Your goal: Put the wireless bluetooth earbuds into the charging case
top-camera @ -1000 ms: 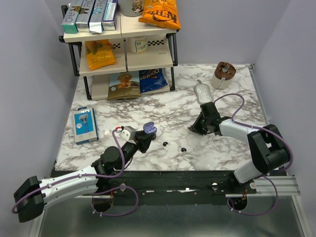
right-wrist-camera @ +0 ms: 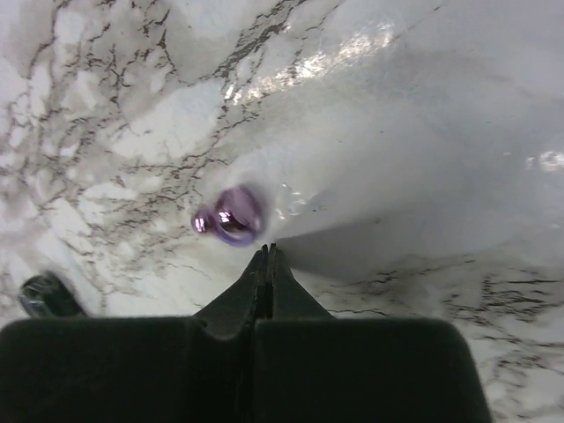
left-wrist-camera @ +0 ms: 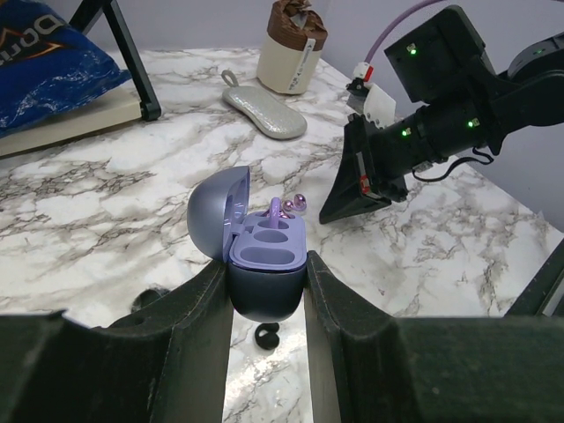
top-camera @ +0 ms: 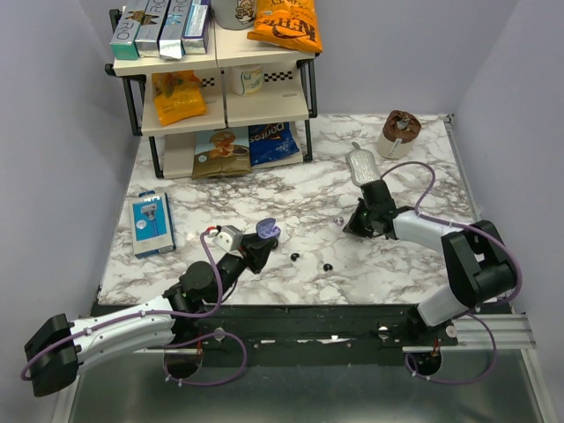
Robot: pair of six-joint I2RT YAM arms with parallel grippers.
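Note:
A purple earbud point(right-wrist-camera: 238, 214) lies on the marble table just beyond the fingertips of my right gripper, which is shut with nothing between its fingers. In the top view that earbud point(top-camera: 339, 221) shows small, left of the right gripper point(top-camera: 346, 230). My left gripper is shut on the purple charging case point(left-wrist-camera: 267, 278), holding it above the table with its lid up. Inside the case a purple stem and two hollows show. In the left wrist view the loose earbud point(left-wrist-camera: 300, 202) appears behind the case.
Small black pieces point(top-camera: 328, 267) are scattered on the table between the arms. Behind are a grey pouch point(top-camera: 362, 166) and a brown-topped canister point(top-camera: 399, 135). A shelf point(top-camera: 181, 123) with snacks stands at the back left, and a blue-white box point(top-camera: 152, 224) lies left.
My right gripper reached the purple earbud on the marble table, but its fingers closed without catching it. My right gripper's fingers have drawn slightly away from the earbud. The earbud now sits clear of them. The left gripper and case have stayed still.

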